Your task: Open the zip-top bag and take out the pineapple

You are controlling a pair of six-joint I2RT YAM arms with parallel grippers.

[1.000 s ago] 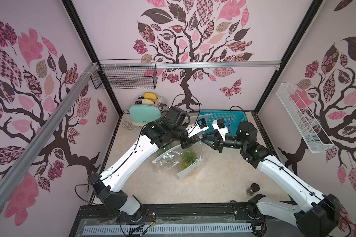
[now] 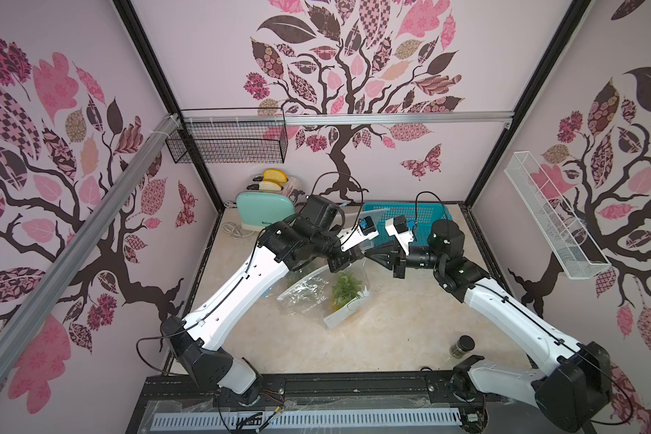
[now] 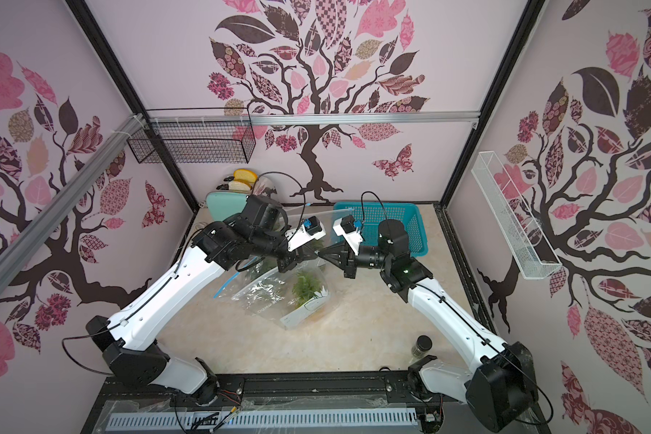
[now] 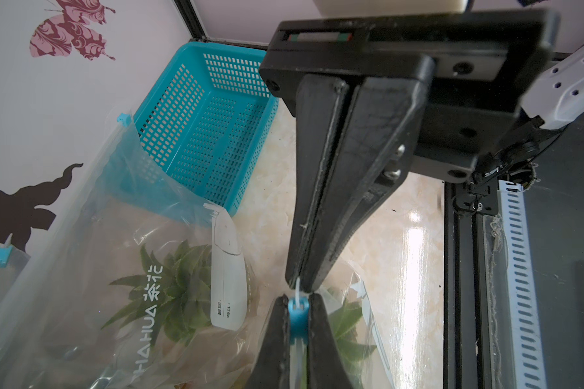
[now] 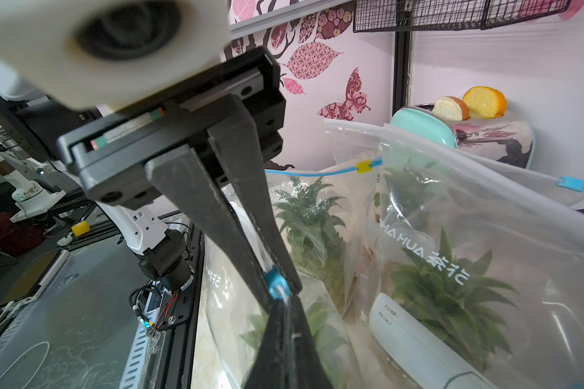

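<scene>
A clear zip top bag [image 2: 303,293] stands mid-table with a leafy green pineapple [image 2: 347,288] inside; in the top right view the pineapple crown [image 3: 308,287] shows through the plastic. At its top edge, my left gripper is shut on the bag's blue zip piece, which also shows between the left fingertips in the right wrist view. My right gripper is shut, its tips right at that zip piece, with nothing clearly seen between them. The two grippers point at each other, almost touching.
More clear bags with pineapples crowd behind, one with a yellow slider [image 5: 364,166] and another with a blue slider [image 5: 572,183]. An empty teal basket [image 2: 437,212] stands at the back right, a toaster [image 2: 264,209] at the back left. A small jar [image 2: 462,346] stands front right.
My right gripper has moved slightly left, closer to the left gripper and the bag's top edge. The left arm and the bag have hardly moved.
</scene>
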